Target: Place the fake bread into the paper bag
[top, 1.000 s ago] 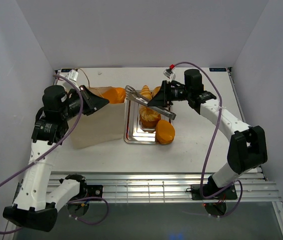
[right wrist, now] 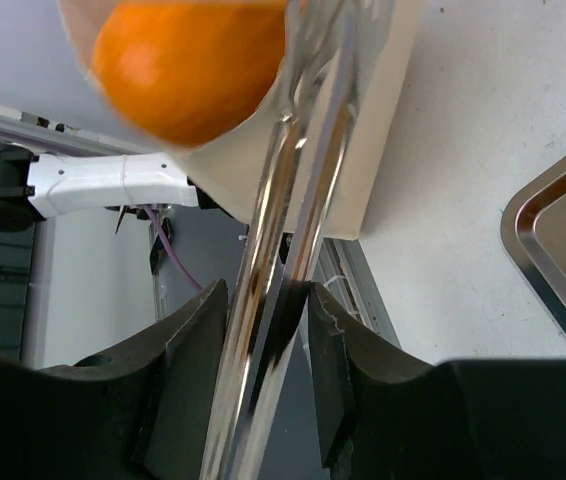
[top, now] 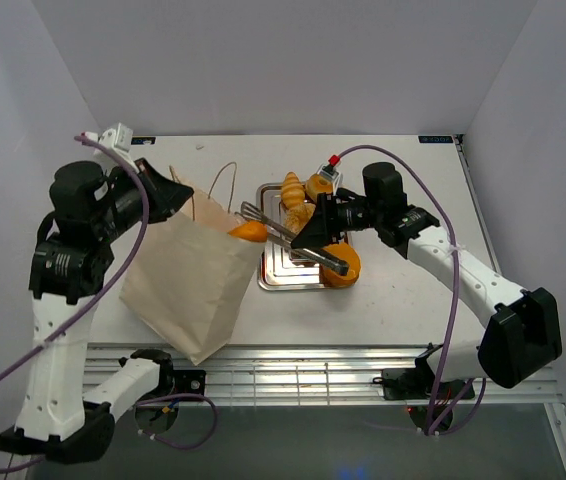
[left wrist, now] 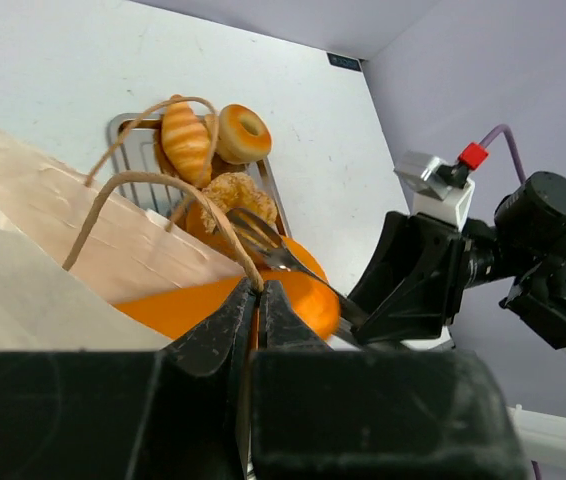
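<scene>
The brown paper bag [top: 188, 280] tilts on the table at left, its lower end toward the front. A twisted-cord handle [left wrist: 123, 178] of it is pinched in my shut left gripper [top: 185, 186]. An orange fake bread [top: 250, 231] lies in the bag's mouth, one rounded end sticking out; the bag hides the rest. My right gripper is shut on metal tongs [right wrist: 288, 220], whose tips point away from it. In the right wrist view the bread lies left of the tongs, not between their arms. From the left wrist, the tongs pass behind the bread's end.
A metal tray [top: 293, 285] behind the tongs holds a croissant-shaped bread [left wrist: 185, 143], a ring-shaped bread [left wrist: 245, 135] and a rough brown bun [left wrist: 233, 190]. A round orange bread [top: 343, 272] sits at its front right corner. The table at right is clear.
My left gripper has gone up and to the left, tipping the bag. The bread now shows less outside it. The tongs have turned a little and their arms spread.
</scene>
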